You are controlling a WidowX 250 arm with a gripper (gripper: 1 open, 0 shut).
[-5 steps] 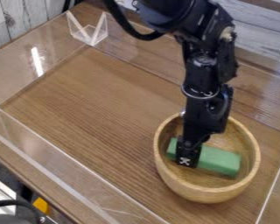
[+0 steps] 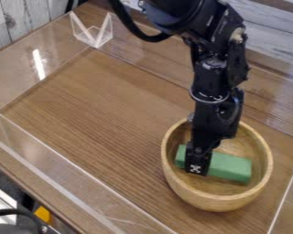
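A round tan wooden bowl (image 2: 242, 196) sits at the right of the table, holding a green rectangular block (image 2: 229, 169). The black gripper (image 2: 198, 158) reaches down into the bowl, its fingertips at the block's left end. The fingers look closed on that end, though the fingers partly hide the contact.
The wooden table (image 2: 94, 119) is clear left of the bowl. A small clear plastic piece (image 2: 92, 32) stands at the back left. A black cable and a yellow item lie at the bottom left, beyond the table's edge.
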